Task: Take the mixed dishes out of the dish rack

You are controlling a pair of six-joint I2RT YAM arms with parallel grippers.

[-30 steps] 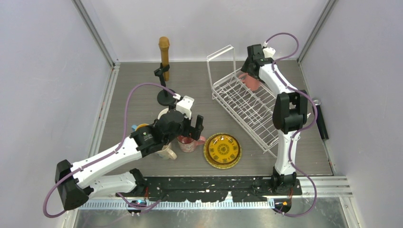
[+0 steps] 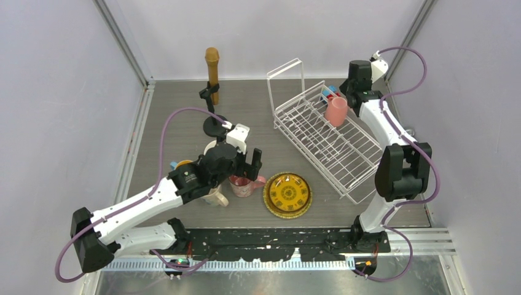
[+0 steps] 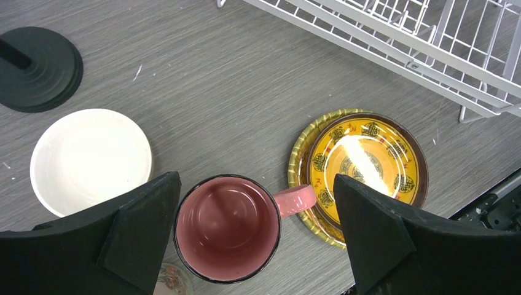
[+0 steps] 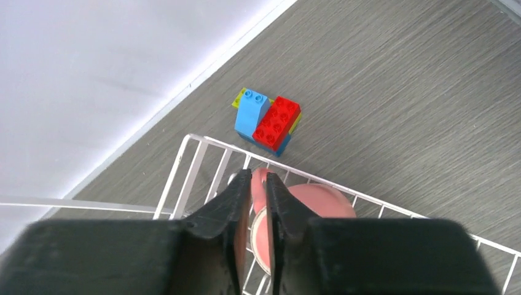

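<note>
A pink mug (image 2: 336,112) lies at the far end of the white dish rack (image 2: 314,146), and its handle points up between my right fingertips in the right wrist view. Above and beyond that mug (image 4: 322,201) is my right gripper, its fingers drawn close together with only a narrow gap; the mug shows smaller, behind them. My left gripper stands open over another pink mug (image 3: 227,227), with nothing held. Beside this mug, a yellow patterned plate (image 3: 368,161) rests on a larger rimmed one.
A white bowl or plate (image 3: 89,161) is left of the near mug. Cream (image 2: 216,196) and other mugs are partly hidden under the left arm. Toy blocks (image 4: 276,123) sit behind the rack. A stand (image 2: 212,126) occupies the back left.
My right gripper has risen and shifted right, away from the rack's mug. That mug's visible body has shifted slightly right. The left arm is nearly still.
</note>
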